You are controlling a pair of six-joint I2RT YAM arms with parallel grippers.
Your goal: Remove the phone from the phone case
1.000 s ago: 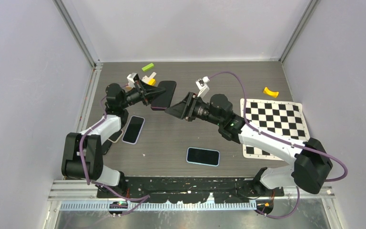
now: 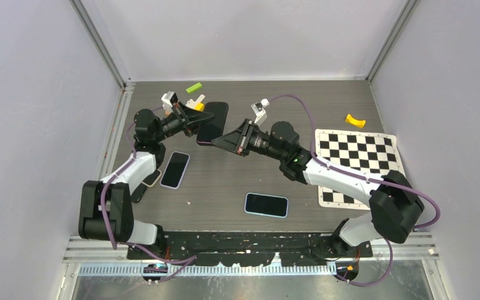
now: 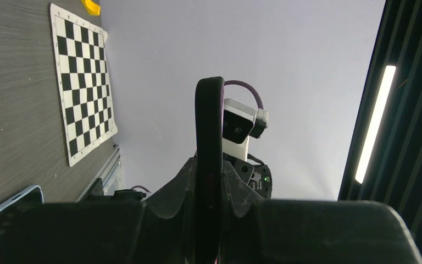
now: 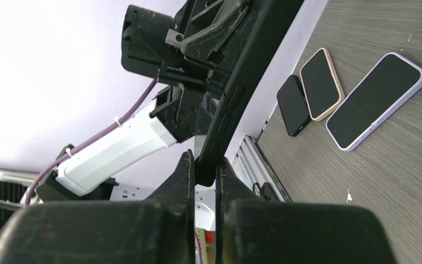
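Note:
A dark phone in its dark case (image 2: 215, 120) is held up above the table. My left gripper (image 2: 204, 120) is shut on it from the left; in the left wrist view the cased phone (image 3: 209, 124) stands edge-on between the fingers. My right gripper (image 2: 220, 142) reaches its lower corner from the right. Seen from the right wrist, that corner of the case (image 4: 228, 113) sits between my nearly closed fingertips, with a finger (image 4: 185, 179) against either side. Phone and case appear together; the seam between them is hard to make out.
A lilac-edged phone (image 2: 175, 170) and two smaller ones lie at left, near the left arm. A blue-edged phone (image 2: 266, 205) lies in front. The checkered board (image 2: 357, 156) is at right, with a yellow piece (image 2: 355, 121) behind it. Mid-table is clear.
The left gripper and the cased phone have shifted slightly left and up in the top view. My right gripper has moved a little left, closing in on the phone's lower corner.

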